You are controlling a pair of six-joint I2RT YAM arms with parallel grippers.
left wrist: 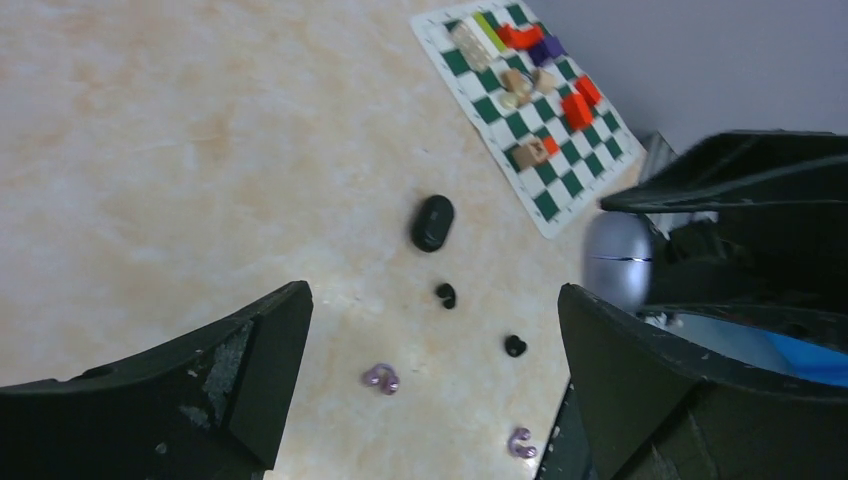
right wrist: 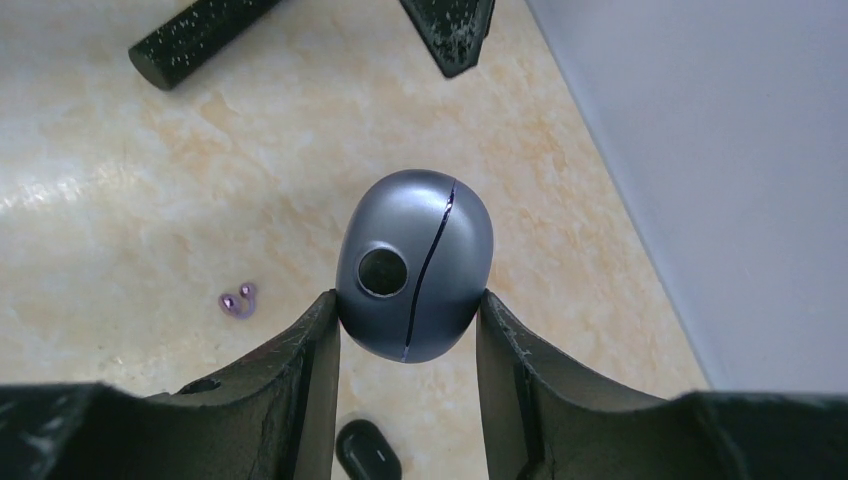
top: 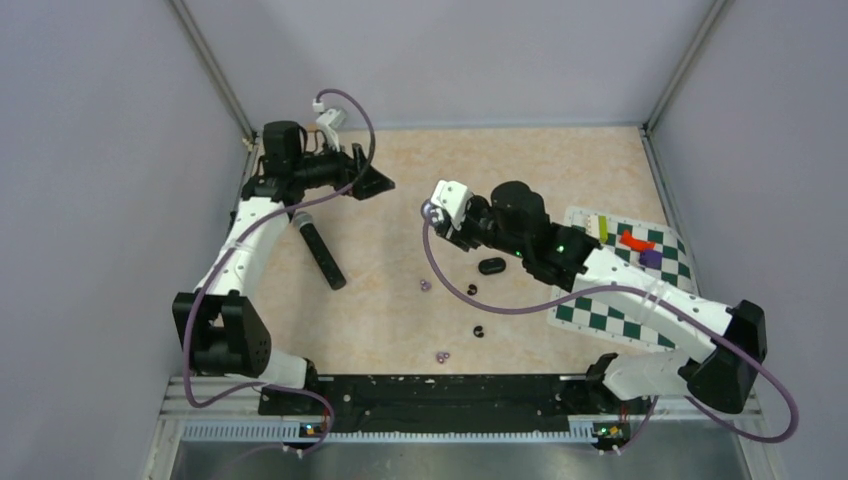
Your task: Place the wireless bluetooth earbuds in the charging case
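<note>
In the right wrist view a shiny grey charging case (right wrist: 385, 320), with a seam and a round dark spot, is pinched between the fingertips of my right gripper. The left wrist view shows this grey case (left wrist: 617, 262) raised at the right. My left gripper is open and empty, at the upper left of the top view, well above the table. Purple earbuds (top: 425, 285) (top: 442, 357) and black earbuds (top: 472, 290) (top: 478, 331) lie apart on the table. Behind them rests a closed-looking black case (top: 491, 266).
A black microphone (top: 320, 255) lies on the left side of the table. At the right, a green-and-white checkered board (top: 595, 318) carries several blocks, partly covered by my right arm. The back middle of the table (top: 520, 155) is clear.
</note>
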